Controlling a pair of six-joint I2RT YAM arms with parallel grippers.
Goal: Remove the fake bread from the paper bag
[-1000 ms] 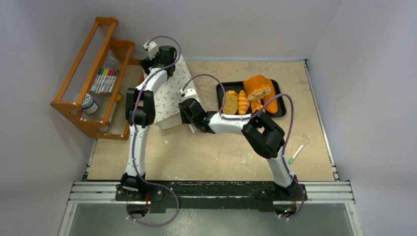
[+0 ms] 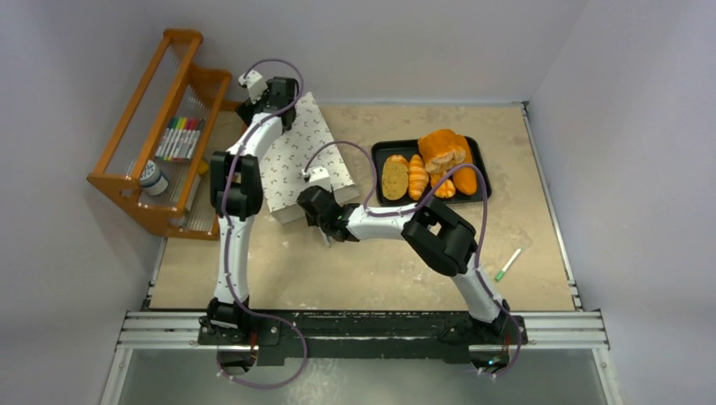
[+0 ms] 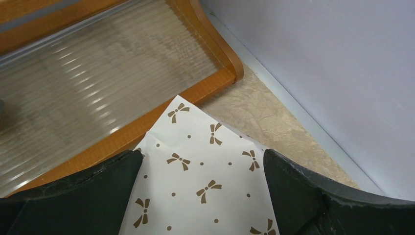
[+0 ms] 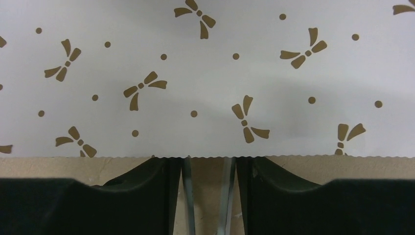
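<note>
A white paper bag with gold bow print (image 2: 295, 152) lies on the table beside the wooden shelf. My left gripper is open over its far end, with bag paper visible between its wide-apart fingers. My right gripper is at the bag's near edge, low by the bottom of the paper, with its fingers part open and a narrow gap between them showing metal tips and table. Whether bread is inside the bag cannot be seen. Bread pieces (image 2: 417, 175) of several shapes sit on a black tray (image 2: 431, 202) to the right.
The wooden shelf (image 2: 127, 110) with markers (image 2: 179, 138) and a jar (image 2: 154, 179) stands at the left, close to my left arm. The back wall is near the bag's far end. A green marker (image 2: 508, 264) lies on the right; the front middle table is clear.
My right gripper has moved slightly left and toward the front along the bag's near edge. My left gripper has shifted slightly left, with the bag's edge moving a little.
</note>
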